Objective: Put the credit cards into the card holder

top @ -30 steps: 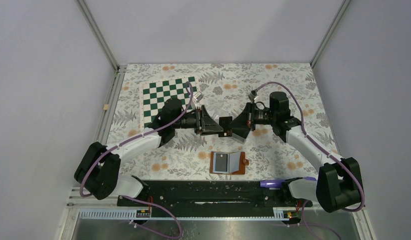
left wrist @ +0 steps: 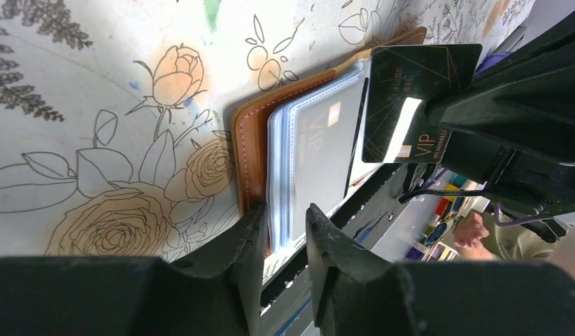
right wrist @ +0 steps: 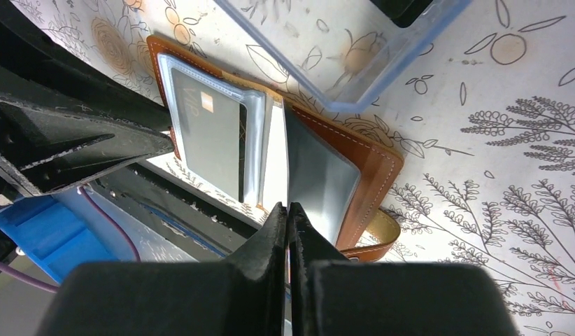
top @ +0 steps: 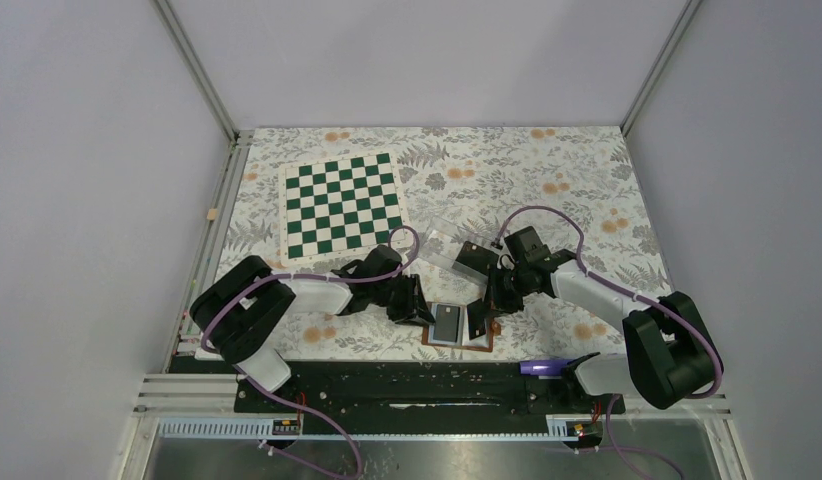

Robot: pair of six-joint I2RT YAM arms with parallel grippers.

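Note:
The open brown card holder (top: 458, 341) lies at the table's front, with clear sleeves on its left half, a dark card (right wrist: 208, 133) inside. My right gripper is shut on a black VIP card, which stands edge-on over the holder's right part, as the right wrist view shows. My left gripper is low at the holder's left end, beside the sleeves, its fingers part open with nothing visible between them.
A clear plastic box (top: 439, 240) with dark cards lies behind the holder. A checkerboard (top: 342, 205) sits at the back left. The right side of the table is mostly clear, beyond the right arm.
Both grippers have come down and toward the front onto the holder. The black card, earlier between the grippers above the table, is now at the holder in my right gripper.

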